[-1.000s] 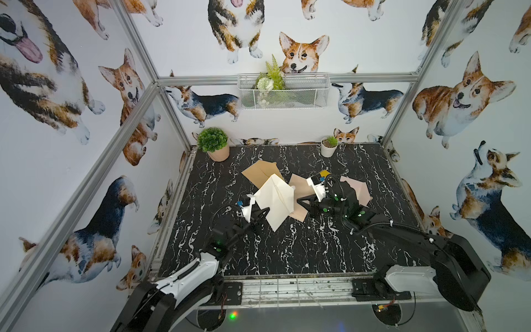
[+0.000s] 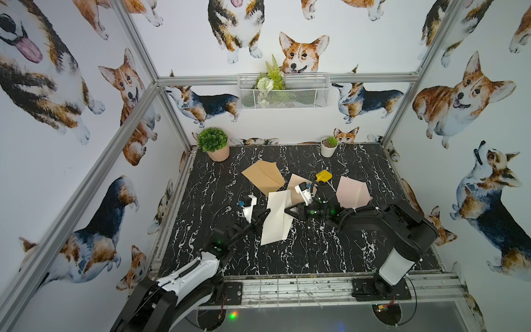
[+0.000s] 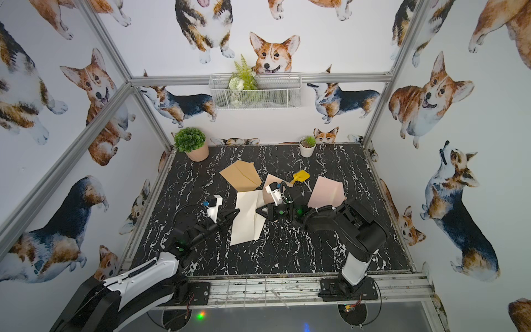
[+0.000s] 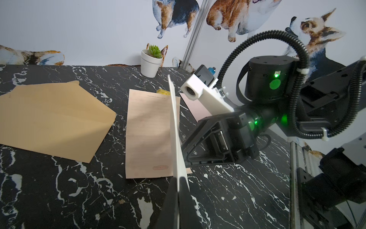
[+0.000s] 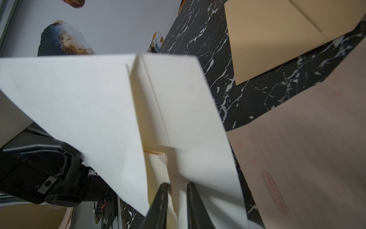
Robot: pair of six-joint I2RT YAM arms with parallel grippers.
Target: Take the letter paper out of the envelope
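Held up over the table is a white envelope (image 2: 276, 217), its flap open. My left gripper is shut on the envelope, which appears nearly edge-on in the left wrist view. A cream letter paper (image 5: 155, 168) shows inside the envelope's mouth in the right wrist view. My right gripper is part open at that mouth, one fingertip in front of the letter paper and the other by the envelope's panel. The paper's edge shows in the gap between the fingers; contact cannot be made out.
A tan envelope (image 2: 263, 176) lies behind, with a lined pink sheet (image 4: 148, 141) beside it. Another pink paper (image 2: 353, 193) and a yellow object (image 2: 324, 175) lie to the right. Potted plants (image 2: 218, 149) stand at the back. The front of the table is clear.
My right gripper has moved left, up to the envelope. The envelope has turned and now stands narrower in the top left view. The left arm is in about the same place.
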